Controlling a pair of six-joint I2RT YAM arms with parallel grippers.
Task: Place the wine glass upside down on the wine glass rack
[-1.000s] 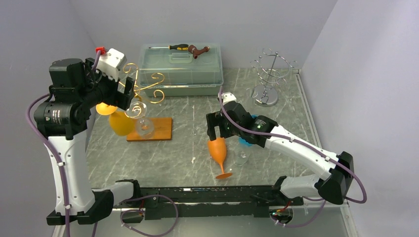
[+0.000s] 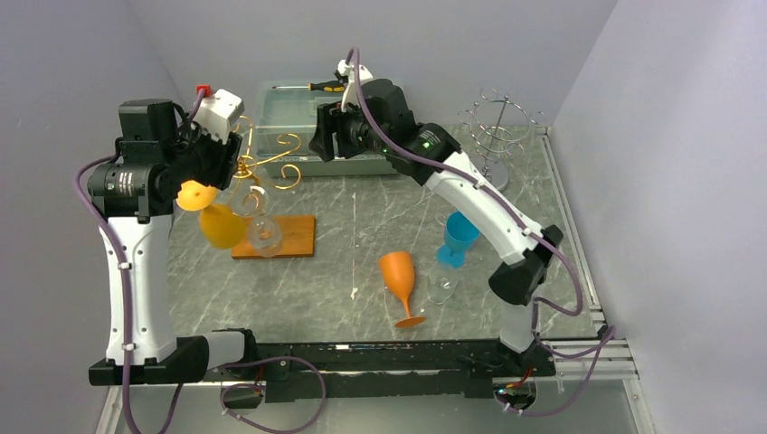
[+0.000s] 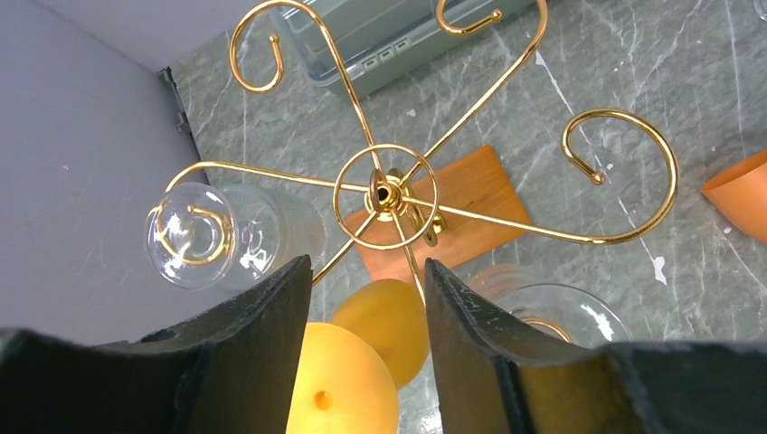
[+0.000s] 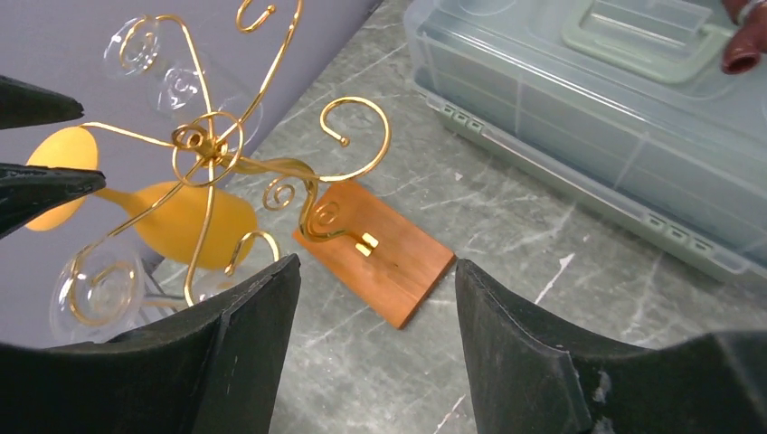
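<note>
The gold wine glass rack (image 3: pixel 386 194) stands at the left on a wooden base (image 2: pixel 294 237). From its arms, upside down, hang a yellow glass (image 4: pixel 194 221) and several clear glasses (image 3: pixel 244 235). Above the rack's left side my left gripper (image 2: pixel 233 163) has its fingers apart; the yellow glass's round foot shows below that gap in the left wrist view. My right gripper (image 2: pixel 326 145), also open and empty, is over the front of the plastic box, right of the rack. On the table are an orange glass (image 2: pixel 397 271), a blue glass (image 2: pixel 460 231) and a clear glass (image 2: pixel 441 283).
A lidded plastic box (image 2: pixel 280 113) stands at the back, a screwdriver (image 2: pixel 326 87) on top and a brown pipe (image 4: pixel 743 52) visible in the right wrist view. A silver rack (image 2: pixel 488 172) occupies the back right. Bare table lies between the gold rack and the orange glass.
My right arm has swung back and left, from above the orange glass to the box's front. The left gripper has shifted slightly right. Glasses and racks have stayed put.
</note>
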